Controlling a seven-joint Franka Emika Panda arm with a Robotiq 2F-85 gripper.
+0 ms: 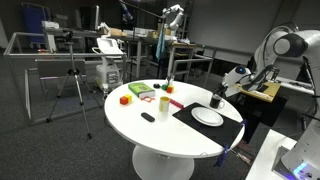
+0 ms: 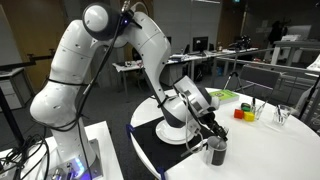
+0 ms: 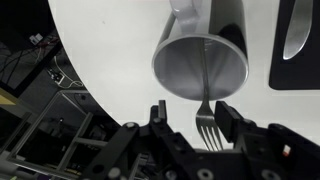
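A grey metal mug (image 3: 225,55) stands upright on the white table, its open mouth facing the camera in the wrist view. A fork (image 3: 207,122) leans in it, with the handle inside and the tines sticking out over the rim. My gripper is part open above the mug, its black fingers (image 3: 159,114) standing apart with the fork between them. The fork is nearer the right-hand finger; no firm grip on it shows. In exterior view 2 the mug (image 2: 216,151) is just below the gripper (image 2: 215,132).
A white plate (image 1: 207,116) lies on a black mat (image 1: 231,129) beside the mug. A knife (image 3: 297,32) rests on the mat. A cream cup (image 1: 164,104), a dark flat object (image 1: 148,117) and coloured items are farther along the round table (image 1: 135,125). Clear white surface lies between.
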